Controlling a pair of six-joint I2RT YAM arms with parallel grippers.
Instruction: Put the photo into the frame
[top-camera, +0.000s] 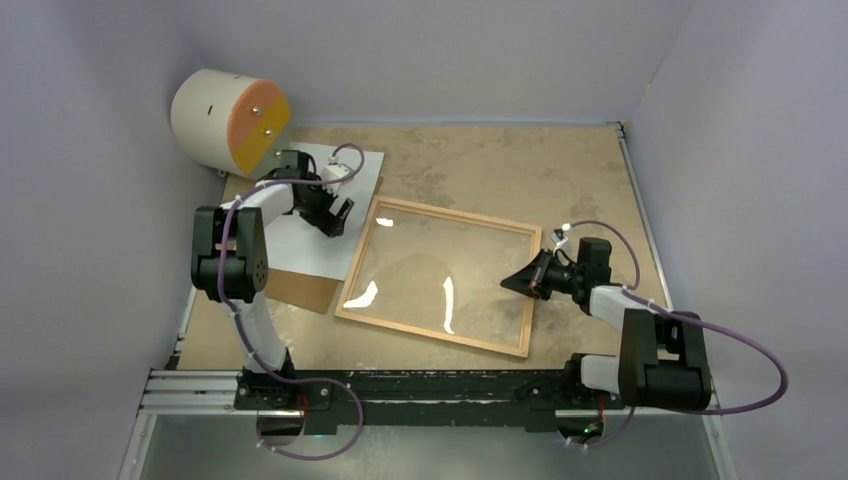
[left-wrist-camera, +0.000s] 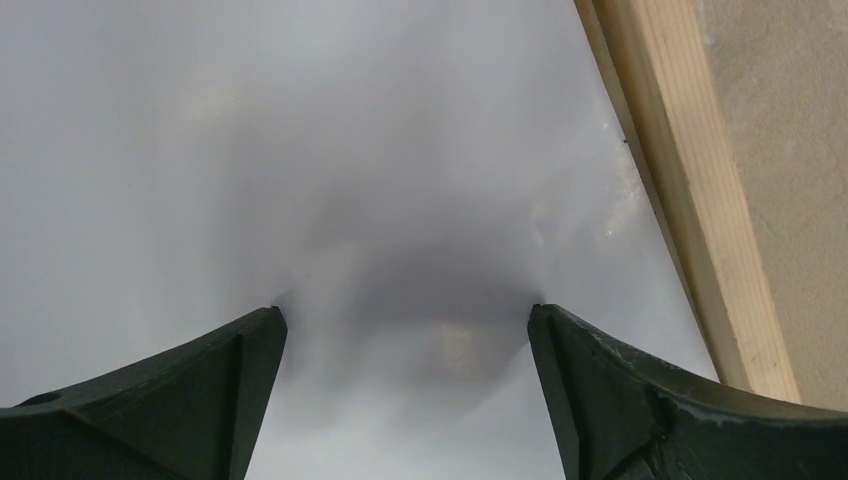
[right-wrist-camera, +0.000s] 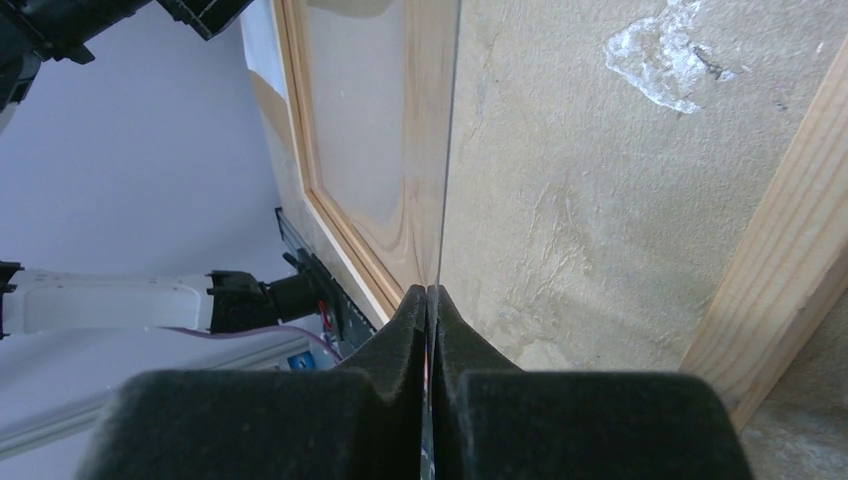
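The wooden frame (top-camera: 437, 332) lies on the table with a clear sheet (top-camera: 420, 265) across it, marked by bright reflections. In the right wrist view, the thin edge of that clear sheet (right-wrist-camera: 450, 130) runs down between the fingertips of my right gripper, which is shut on it at the frame's right side. Beside the frame's left bar lies a white sheet (top-camera: 300, 245), perhaps the photo or its back; no picture shows. Over this white sheet (left-wrist-camera: 400, 150), my left gripper stands open with nothing between its fingers. Whether its tips touch the surface I cannot tell.
Brown board (top-camera: 300, 289) shows from under the white sheet. A pale cylinder (top-camera: 215, 120) with a coloured end stands at the back left corner. The table (top-camera: 500, 170) is bare behind the frame. Purple hoses loop around both arms.
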